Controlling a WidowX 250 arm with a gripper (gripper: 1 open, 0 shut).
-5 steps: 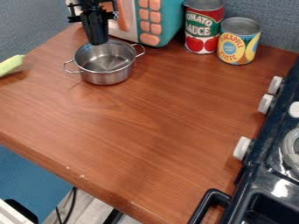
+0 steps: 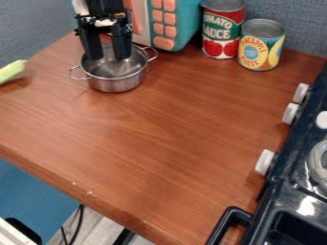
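A steel pot [image 2: 114,80] with two loop handles sits on the wooden table at the upper left. The black gripper [image 2: 105,48] points down into the pot's mouth, its fingers partly over the rim. Whether it holds anything between the fingers is hard to make out.
A teal toy appliance [image 2: 173,24] stands behind the pot, with a tomato sauce can [image 2: 221,33] and a yellow can [image 2: 261,46] to its right. A yellow-green object [image 2: 10,71] lies at the left. A black stove [image 2: 300,172] fills the right side. The table's middle [image 2: 173,144] is clear.
The gripper has come down from above the pot to within its mouth, shifting slightly. The pot and other objects look unmoved.
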